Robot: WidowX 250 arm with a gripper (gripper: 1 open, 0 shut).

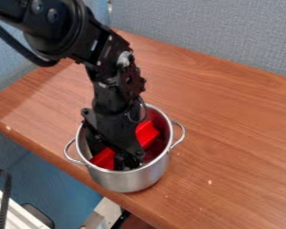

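My black gripper point(119, 148) reaches down into a steel pot point(133, 180) with two handles, near the front left edge of the wooden table. Red objects point(147, 132) lie inside the pot, showing on either side of the gripper. The fingertips are hidden by the gripper body and the pot, so I cannot see what is between them or how far apart they stand.
The table point(229, 125) is clear to the right and behind the pot. Its left edge drops to a blue floor. A grey padded wall stands at the back. Below the front left edge are white items and a black cable.
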